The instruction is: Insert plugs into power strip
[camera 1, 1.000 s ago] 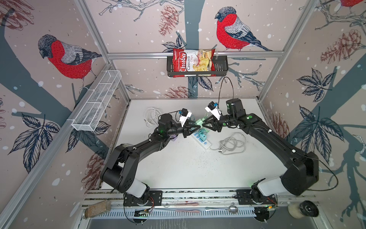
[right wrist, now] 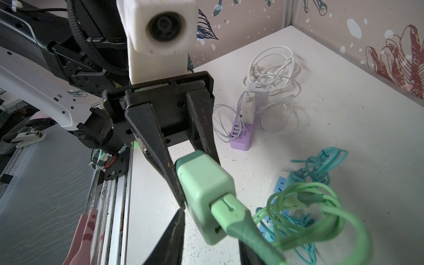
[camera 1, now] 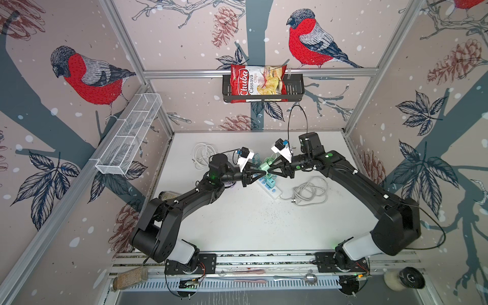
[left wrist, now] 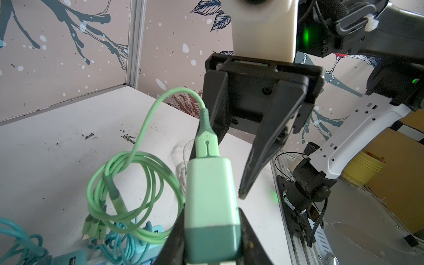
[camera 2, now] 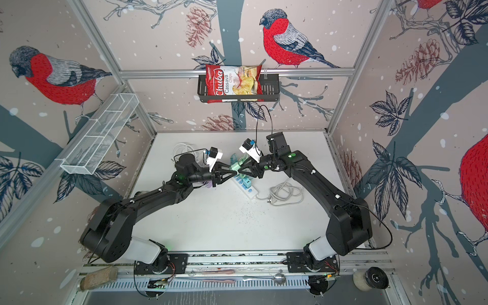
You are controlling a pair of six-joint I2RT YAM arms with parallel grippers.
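A pale green charger plug (left wrist: 212, 190) is gripped by my left gripper, its fingers pressed on opposite sides of the darker green end. A green cable connector (left wrist: 206, 143) sits in the plug's other end, and its coiled cable (left wrist: 132, 194) hangs beside it. Around the connector end my right gripper stands part open, one finger on each side, with a clear gap on at least one side. Below, on the table, lies the blue and white power strip (camera 1: 269, 188), partly hidden by the coil and teal cables (right wrist: 324, 163).
A purple and white power strip (right wrist: 243, 132) with a white plug (right wrist: 248, 108) lies farther left. Coiled white cables rest at the back left (camera 1: 203, 154) and right (camera 1: 310, 190). The front of the table is clear.
My right gripper has shifted slightly left and down toward the green plug. The left arm has moved only a little, still holding the plug.
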